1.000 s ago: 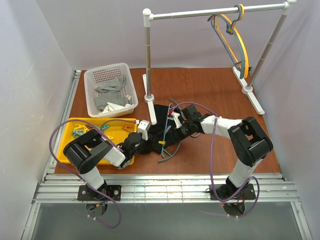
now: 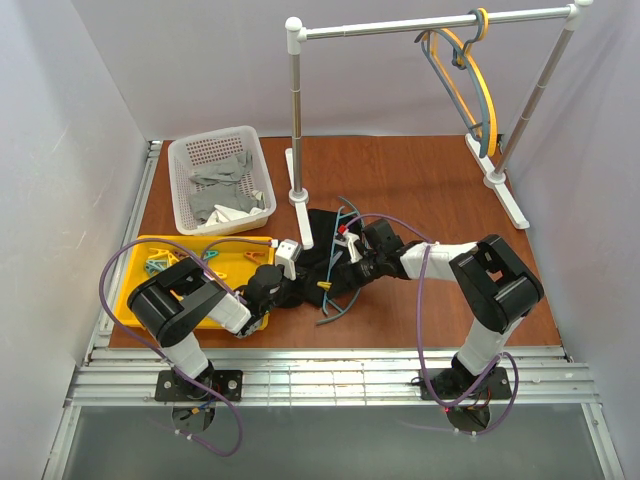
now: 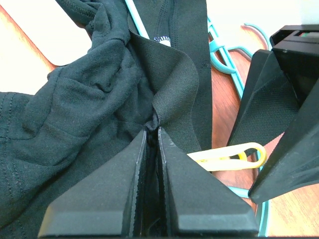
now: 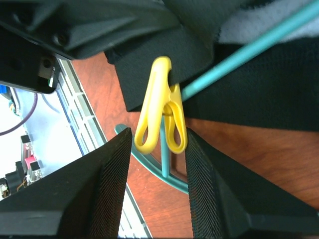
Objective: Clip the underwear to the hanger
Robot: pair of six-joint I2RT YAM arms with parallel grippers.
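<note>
Dark underwear (image 2: 320,230) (image 3: 75,109) lies on the table under a light blue hanger (image 2: 335,245) (image 4: 249,47). A yellow clip (image 2: 325,285) (image 3: 229,155) (image 4: 162,107) sits on the hanger's bar at the cloth's edge. My left gripper (image 2: 292,262) is at the cloth left of the clip, fingertips close together on a fold; whether they grip it is hard to tell. My right gripper (image 2: 350,250) is just beside the clip, its fingers apart around the clip's handle ends in the right wrist view; whether they press on it is unclear.
A yellow tray (image 2: 135,290) of clips lies under the left arm. A white basket (image 2: 180,175) with clothes stands behind it. A rail (image 2: 430,22) with hangers spans the back. The table is clear at the right.
My right gripper and forearm have shifted slightly toward the table's front edge. The left arm shows no visible movement.
</note>
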